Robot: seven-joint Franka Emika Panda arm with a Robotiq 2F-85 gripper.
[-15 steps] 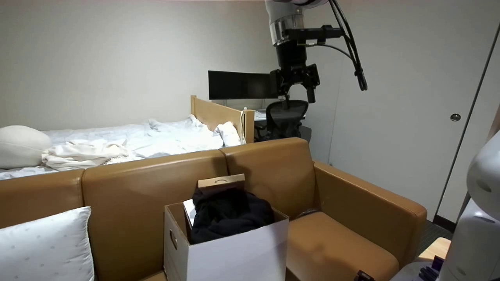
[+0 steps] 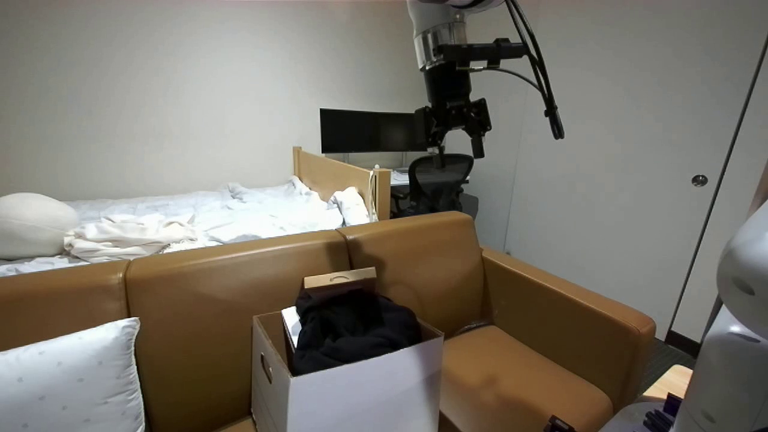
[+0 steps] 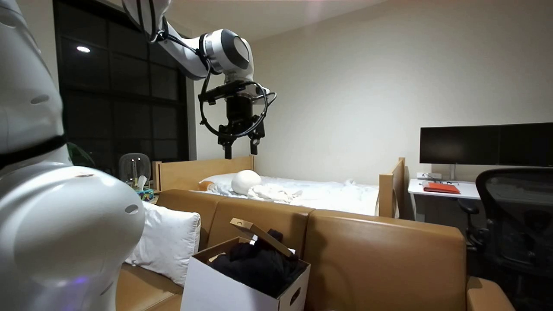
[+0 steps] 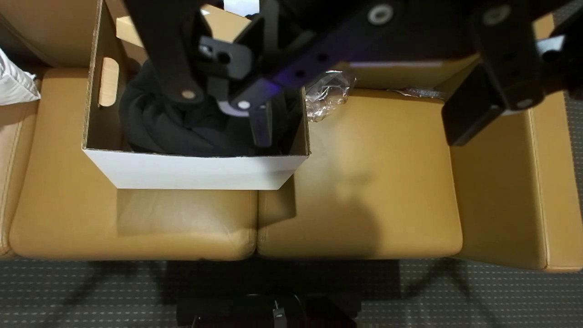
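My gripper hangs high above the sofa with its fingers spread apart and pointing down. Nothing sits between the fingertips, as exterior view 2 also shows for the gripper. Below it, a white cardboard box stands on the sofa seat. Black cloth is bunched inside and rises above the rim. A brown cardboard piece sticks up at the box's back. In the wrist view, the fingers stand wide apart and partly cover the black cloth.
A white pillow leans on the sofa's left part. Clear plastic wrap lies right of the box in the wrist view. The right seat cushion is mostly clear, bounded by the armrest. Behind the sofa stands a bed.
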